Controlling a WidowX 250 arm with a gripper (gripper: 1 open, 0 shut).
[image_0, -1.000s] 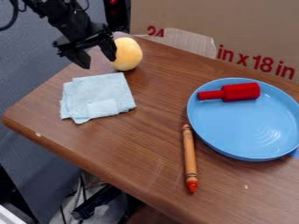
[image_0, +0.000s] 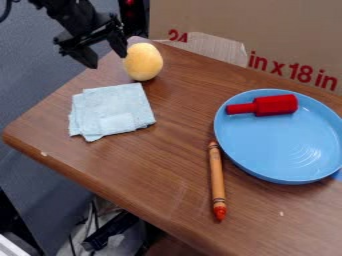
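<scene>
The black gripper (image_0: 102, 50) is high at the upper left, over the table's far edge, its two fingers apart with nothing seen between them. Just right of it sits a yellow round object (image_0: 143, 63). A folded pale cloth (image_0: 110, 112) lies below. On the right a red rolling-pin-like object (image_0: 263, 105) rests on a blue plate (image_0: 281, 155). An orange crayon (image_0: 217, 180) with a red tip lies left of the plate.
A cardboard box (image_0: 247, 30) stands behind the wooden table (image_0: 134, 180). The table's left edge drops to a grey floor area. The middle and front left of the table are clear.
The arm and gripper have moved up and slightly left, away from the yellow object. The objects on the table look unmoved.
</scene>
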